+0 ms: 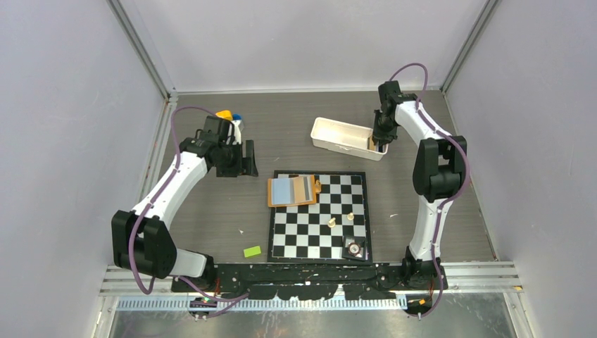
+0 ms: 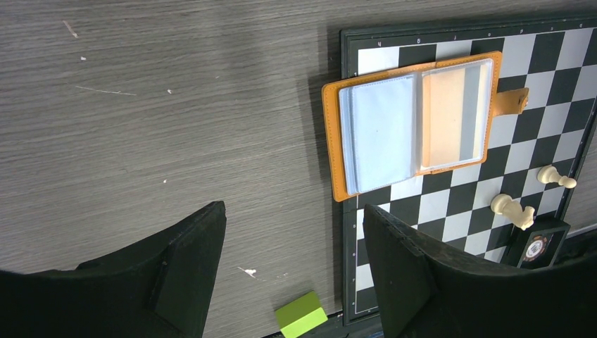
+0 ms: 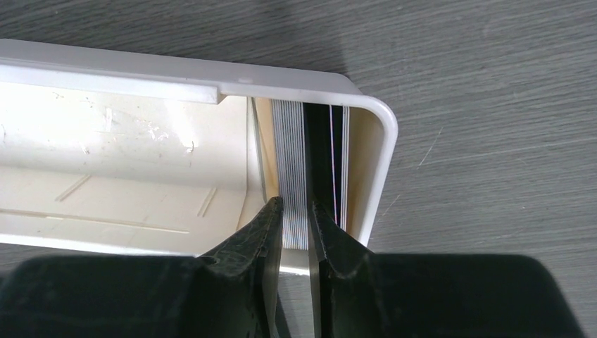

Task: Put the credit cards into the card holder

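The orange card holder (image 2: 334, 148) lies open on the chessboard, with clear sleeves over its pages. A bluish page and a tan one with a grey stripe show there. Cards (image 3: 292, 151) stand on edge at the right end of the white bin (image 3: 141, 246): a tan one, a grey-striped stack, black ones. My right gripper is over them, its fingers a small gap apart on either side of the grey stack; whether they touch it I cannot tell. Left of the holder, my left gripper stands open and empty.
Beneath the holder is the chessboard (image 1: 288, 239), carrying two pale chess pieces (image 2: 512, 210) and a small black box (image 2: 536, 243). A green block (image 1: 252, 251) lies near the front edge. Bare table surrounds the bin and lies left of the board.
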